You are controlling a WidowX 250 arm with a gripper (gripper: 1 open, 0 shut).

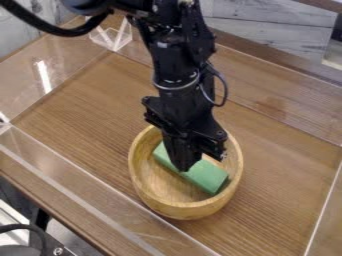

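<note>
My black gripper (185,150) reaches down from the top centre into a round light wooden bowl (156,191), its tips over a green block (203,176) that lies slanted on the bowl's floor. The fingers look shut, and I see nothing held between them. The gripper hides part of the block and of the bowl's back.
The wooden tabletop (74,120) is bare left and right of the bowl, with a clear edging along the left front. A clear object (115,30) stands at the back left. A black cable (30,230) shows at the bottom left.
</note>
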